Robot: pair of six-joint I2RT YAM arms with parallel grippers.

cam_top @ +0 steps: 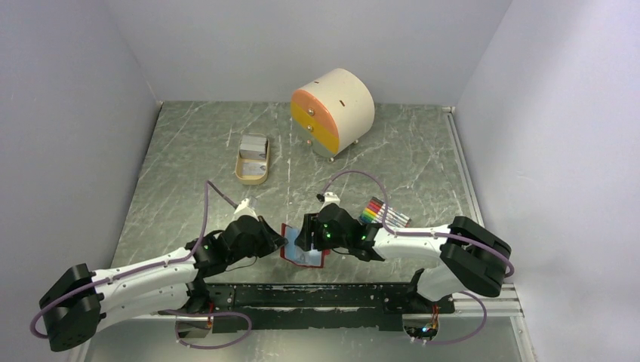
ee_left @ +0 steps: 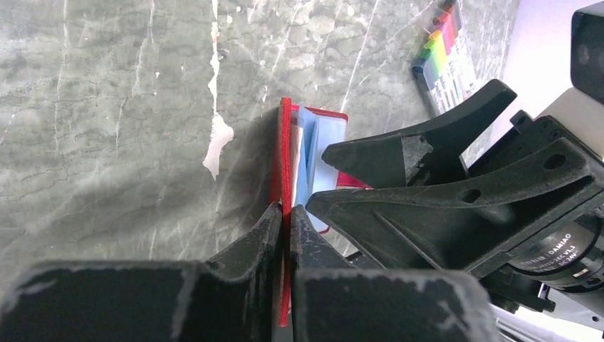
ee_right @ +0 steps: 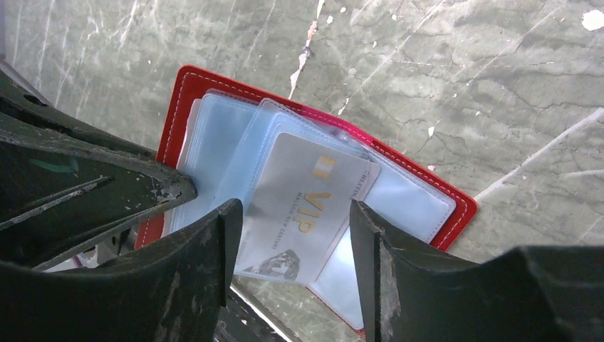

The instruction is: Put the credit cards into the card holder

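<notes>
The card holder (ee_right: 456,210) lies opened out with a red stitched cover and pale blue clear sleeves. My left gripper is shut on the edge of its red cover, which appears upright in the left wrist view. A grey VIP card (ee_right: 288,206) lies flat over the sleeves; how far it sits inside one cannot be made out. Above this card is my right gripper, its fingers apart, one to each side of the card and not closed on it. In the top view the arms hide part of the holder.
A tan tray (cam_top: 251,179) holding grey cards stands at the back left. Behind the arms is a round white cabinet (cam_top: 351,105) with an orange and yellow front. Coloured markers (cam_top: 386,213) lie beyond the right arm. Far left table is clear.
</notes>
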